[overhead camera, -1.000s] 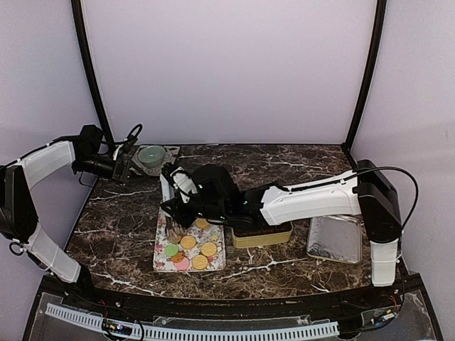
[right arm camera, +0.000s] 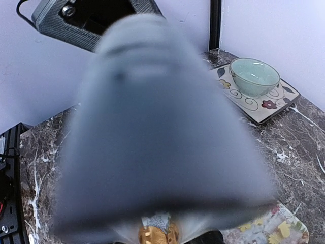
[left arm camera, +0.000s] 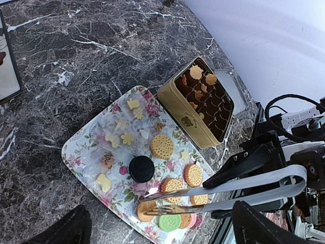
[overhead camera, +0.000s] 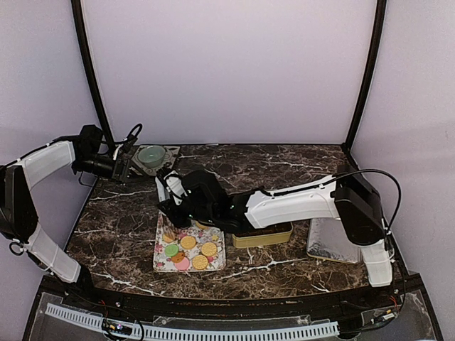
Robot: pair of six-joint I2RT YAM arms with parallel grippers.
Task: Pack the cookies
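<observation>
Silver fork-ended tongs [left arm camera: 238,185] run out from between the dark fingers of my right gripper [overhead camera: 173,206], which is shut on them. In the left wrist view their two tips stand a little apart, at a tan round cookie [left arm camera: 147,210] on the floral tray [left arm camera: 84,140]; whether they grip it cannot be told. A black cookie [left arm camera: 141,169], a green one [left arm camera: 169,222] and several tan ones share the tray. The tan box [left arm camera: 183,114] has cookies in some compartments. At the back left, my left gripper [overhead camera: 128,170] hangs open and empty.
A pale green bowl [right arm camera: 254,76] stands on a patterned square plate [right arm camera: 259,114] at the back left. To the right of the box lies a clear lid-like tray [overhead camera: 334,238]. Marble table is bare left of the floral tray.
My right arm has shifted left across the table, and the tongs' tips have come over the tan cookie near the tray's left edge. The left arm stays still.
</observation>
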